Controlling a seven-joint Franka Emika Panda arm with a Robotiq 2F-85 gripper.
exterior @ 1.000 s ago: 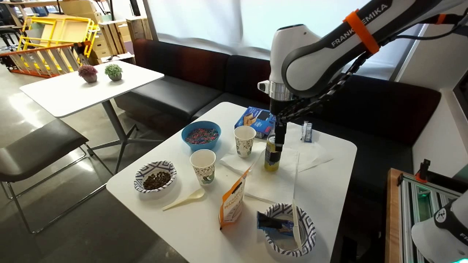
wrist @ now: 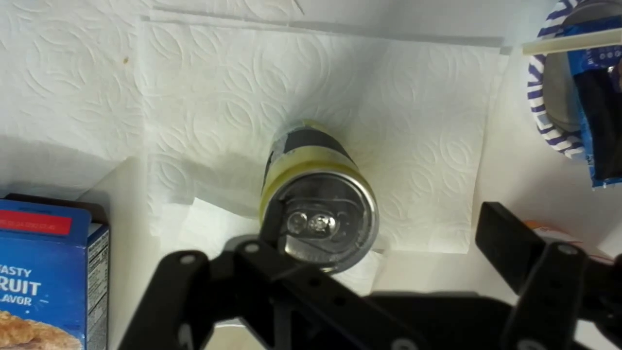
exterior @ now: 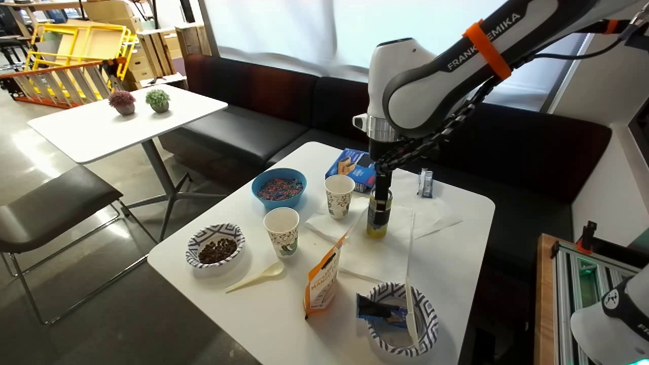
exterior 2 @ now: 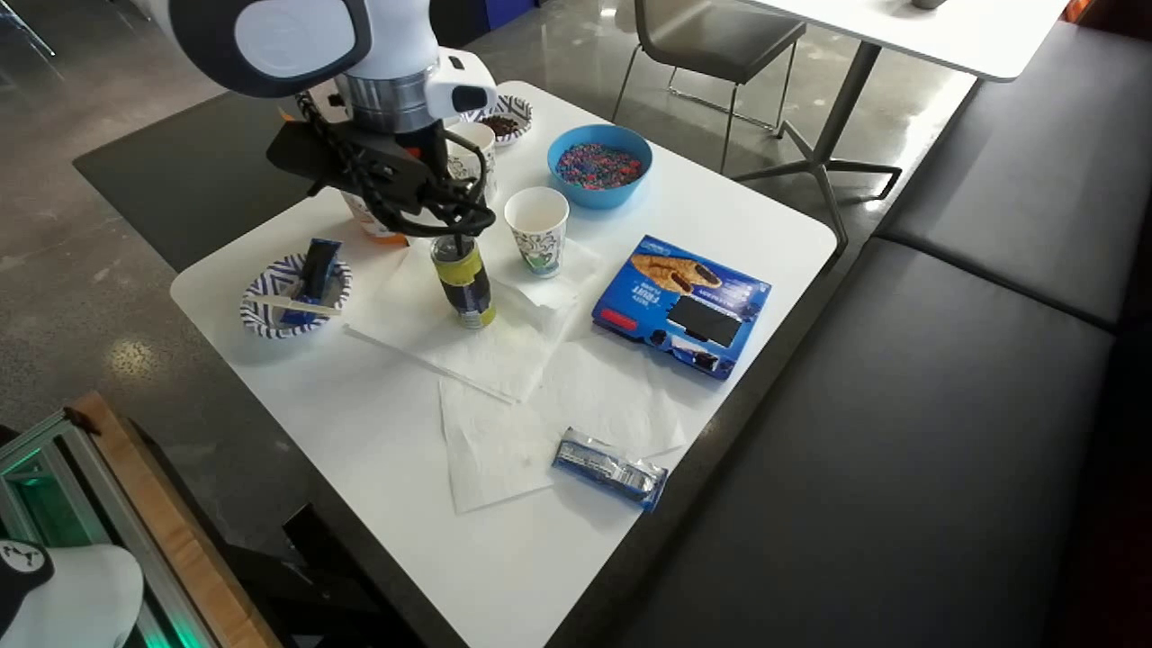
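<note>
A yellow and dark can [exterior 2: 466, 290] stands upright on a white napkin [wrist: 408, 116]. From above, its silver lid [wrist: 332, 221] shows with the tab still flat. My gripper is open, pointing down at the top of the can. In the wrist view the left fingertip [wrist: 272, 224] overlaps the lid's left edge, while the right fingertip [wrist: 501, 242] stands well clear of the can. Whether a finger touches the can cannot be told. In exterior view 1 the black fingers [exterior: 382, 204] hide part of the can.
Close to the can are a paper cup [exterior 2: 536, 232] and a blue snack box [exterior 2: 691, 308]. A second cup [exterior: 282, 231], an orange bag [exterior: 322, 283], a blue bowl [exterior: 280, 187] and a patterned bowl with a wrapper [exterior: 429, 319] surround it. Free table lies toward the near side in exterior view 2.
In exterior view 1 my arm and gripper have shifted a little to the left and slightly lower, over the can. The can and the other table items have not moved.
</note>
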